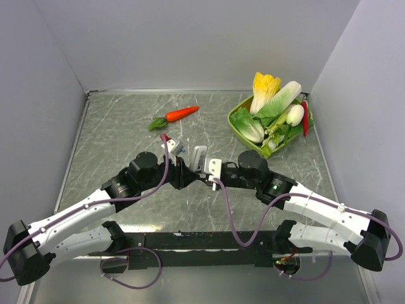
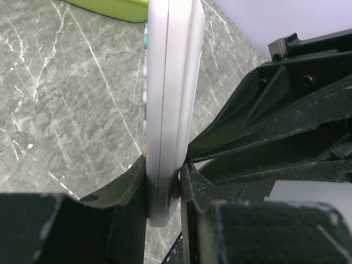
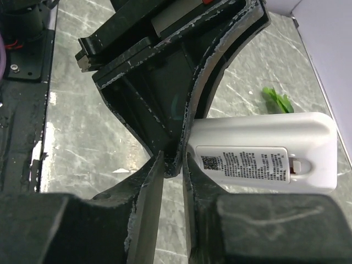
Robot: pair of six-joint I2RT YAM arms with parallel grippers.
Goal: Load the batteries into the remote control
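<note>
A white remote control (image 1: 199, 156) is held upright off the table between the two arms. In the left wrist view, my left gripper is shut on its lower end, and small buttons show along its left edge. The right wrist view shows the remote's back (image 3: 311, 135), with a printed label and a latch notch. My right gripper is part open there, a narrow gap between its fingertips, close to the remote's near end and the left gripper's scuffed black finger (image 3: 148, 91). Whether it touches the remote I cannot tell. No batteries are visible.
A green basket of vegetables (image 1: 235, 132) stands at the back right. Behind the left arm lies a carrot (image 1: 182, 113). Walls close the sides and back; the grey marble table (image 1: 120, 136) is bare at the left. Both grippers are crowded together.
</note>
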